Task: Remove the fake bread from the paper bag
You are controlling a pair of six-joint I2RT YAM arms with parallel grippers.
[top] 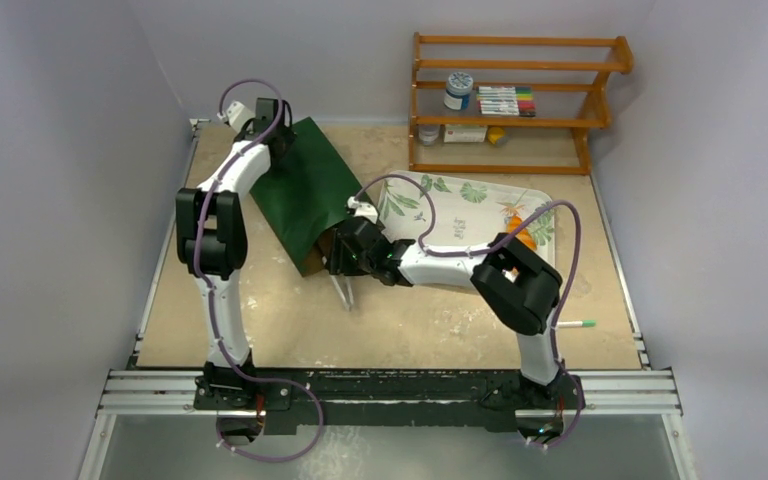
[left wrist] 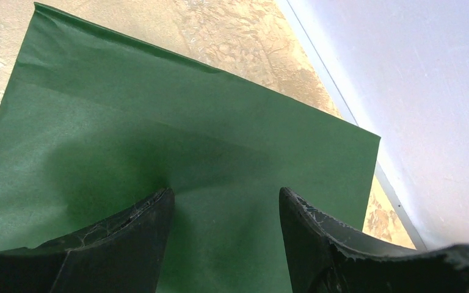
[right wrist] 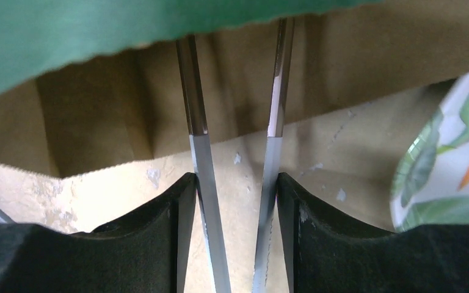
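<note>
A green paper bag [top: 298,190] lies at the left of the table, its brown-lined mouth [right wrist: 128,110] facing the front. My left gripper hovers over the bag's far end, fingers apart with only bag surface showing between them. My right gripper is at the mouth, open, its fingertips against two long strips [right wrist: 204,177] that reach under the green top layer. In the top view, an orange bread-like piece [top: 521,232] lies on the white tray, partly behind the right arm. The bag's inside is mostly hidden.
The leaf-patterned tray [top: 460,200] sits right of the bag. A wooden rack [top: 505,165] with jars and markers stands at the back. A green-capped marker [top: 574,324] lies front right. The front middle of the table is clear.
</note>
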